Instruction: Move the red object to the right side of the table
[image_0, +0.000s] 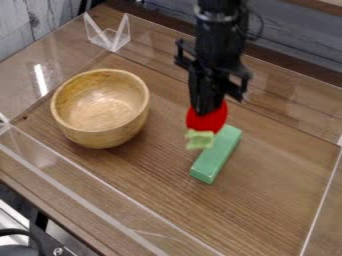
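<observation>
A red object (205, 121) with a pale green lower end (199, 139) hangs from my black gripper (209, 104), which is shut on it. It appears just above the table, close to the upper left end of a green block (217, 154). The gripper's fingers cover the upper part of the red object. Whether the object's lower end touches the block or the table, I cannot tell.
A round tan bowl (62, 105) stands on the left half of the wooden table (134, 190). At the back left is a clear wire-like holder (108, 34). The table's right side beyond the green block is bare.
</observation>
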